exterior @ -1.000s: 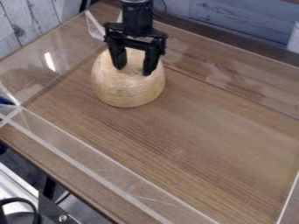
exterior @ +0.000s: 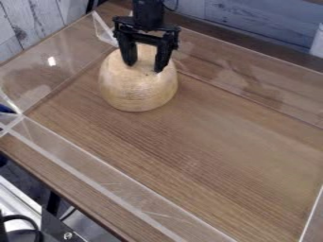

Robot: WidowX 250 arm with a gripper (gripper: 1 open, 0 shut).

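My black gripper [exterior: 145, 47] hangs at the top middle of the camera view, over a large round, pale wooden object [exterior: 136, 87] that looks like an upturned bowl or a ball. Its dark fingers reach down onto the top of this object, one on the left and one on the right. Whether they grip it, and how far apart the fingers are, I cannot tell clearly.
The wooden table [exterior: 214, 161] is clear across the right and front. A clear plastic edge runs along the left side. Pale walls [exterior: 271, 21] stand behind, and dark cables lie at the lower left.
The gripper has moved slightly up and back in the view over the last second. The round wooden object has shifted little, if at all.
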